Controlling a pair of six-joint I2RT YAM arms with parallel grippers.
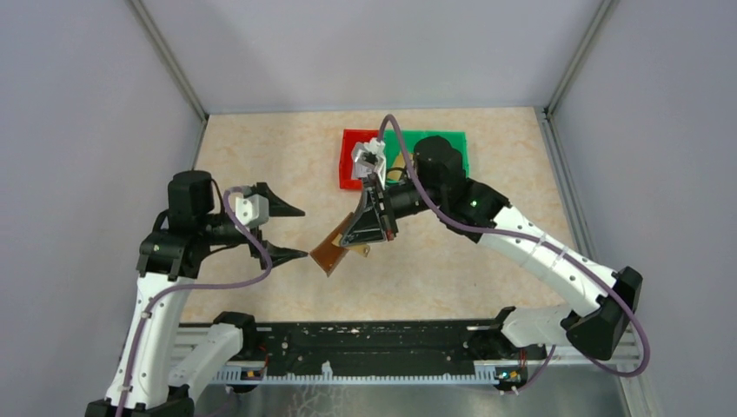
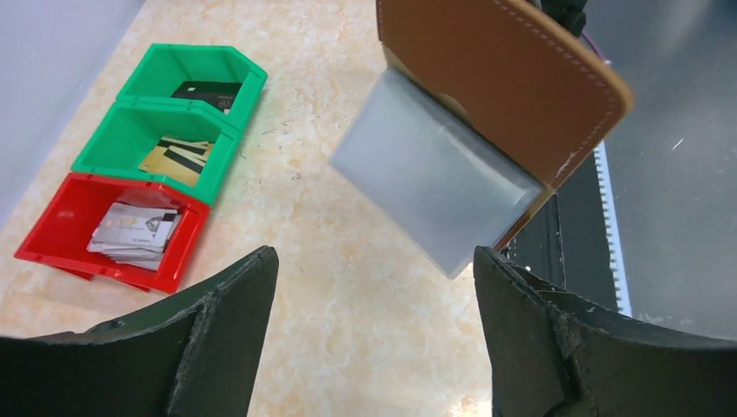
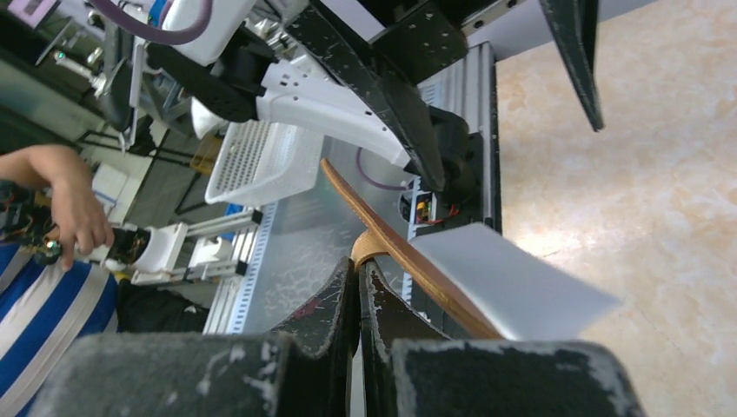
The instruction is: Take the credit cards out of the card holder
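A brown card holder is held in the air near the middle of the table. My right gripper is shut on its edge; in the right wrist view the fingertips pinch a tan strip of the holder. The holder stands spread, with a clear, whitish sleeve between its brown covers. No card can be made out in that sleeve. Just left of the holder, my left gripper is open with nothing between its fingers, one fingertip close to the holder's edge.
At the back stand a red bin with a stack of whitish cards and green bins with gold and black cards. The right arm partly covers them from above. The table's front and left are bare.
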